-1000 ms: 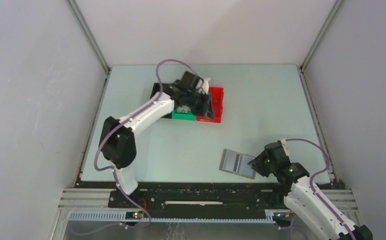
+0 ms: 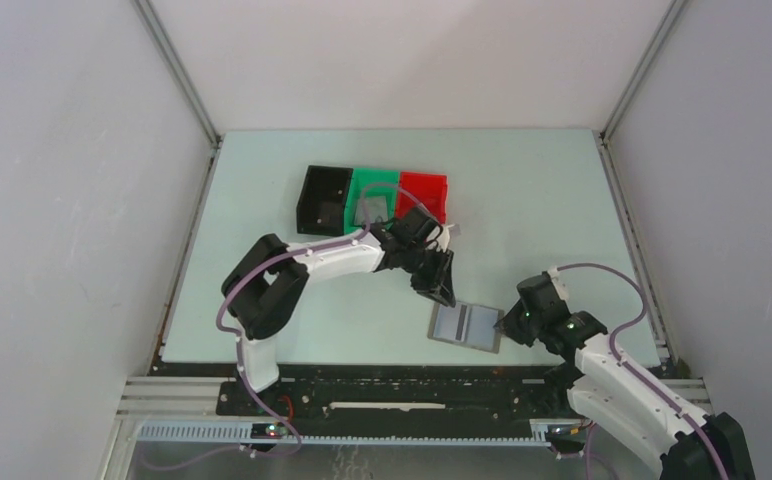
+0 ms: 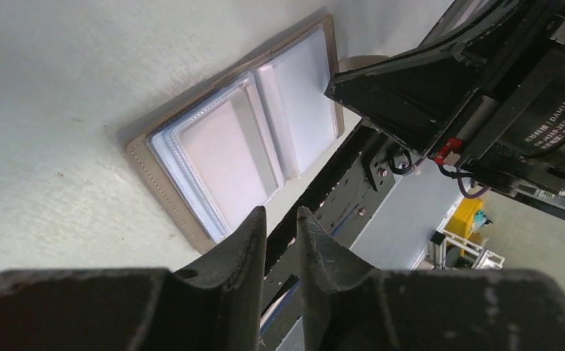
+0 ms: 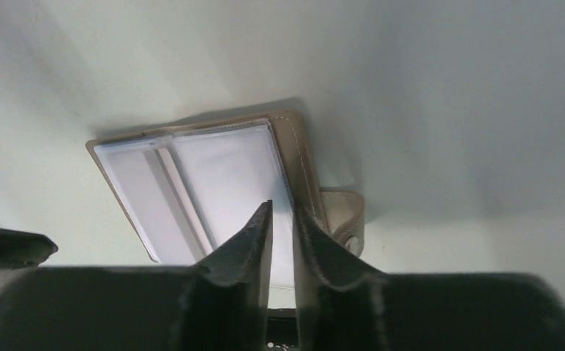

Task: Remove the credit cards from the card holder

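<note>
The open card holder (image 2: 464,326) lies flat near the table's front edge, tan with clear sleeves (image 3: 221,157), pale inside. My left gripper (image 2: 440,292) is above its back left; in the left wrist view its fingertips (image 3: 257,219) are slightly apart, with nothing visible between. My right gripper (image 2: 507,325) is low at the holder's right side; in the right wrist view its narrowly parted fingertips (image 4: 265,212) are over the right sleeve's edge, contact unclear. The strap with a snap (image 4: 345,227) sticks out at that side.
Black (image 2: 322,200), green (image 2: 374,178) and red (image 2: 424,188) bins stand at the back, partly behind the left arm. The table (image 2: 532,190) is clear at the back right. A dark frame runs along the front edge.
My left arm has come forward and down from over the bins toward the card holder. The card holder and my right gripper have shifted slightly to the left.
</note>
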